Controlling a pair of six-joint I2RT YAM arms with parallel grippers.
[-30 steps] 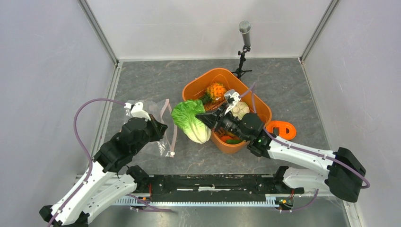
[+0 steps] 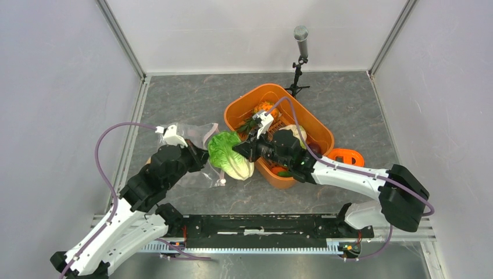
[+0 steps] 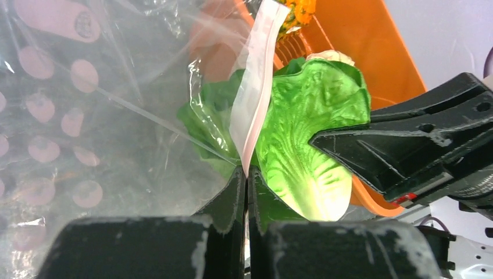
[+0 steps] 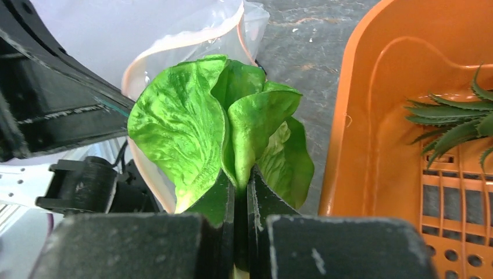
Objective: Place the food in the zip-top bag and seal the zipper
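Note:
A clear zip top bag [image 2: 200,176] is held up by its pink-white mouth strip [image 3: 254,87], on which my left gripper is shut. My right gripper is shut on a green lettuce [image 2: 234,154], gripping some of its leaves. In the left wrist view the lettuce [image 3: 308,116] is at the bag's mouth, part of it seen through the clear film. From the right wrist view, the bag's open rim [image 4: 186,39] curves behind and around the leaves. How deep the lettuce is inside cannot be told.
An orange basket [image 2: 243,106] stands right of the bag, holding a pineapple [image 2: 265,108], a cauliflower [image 2: 298,131] and other food. Beside it lies an orange ring-like object [image 2: 347,157]. A microphone on a stand [image 2: 301,40] is behind. Grey tabletop in front is clear.
The right gripper has moved the lettuce slightly left at the bag's mouth. Since about a second ago the left gripper and the bag's mouth have shifted slightly right, the right gripper and the lettuce slightly left.

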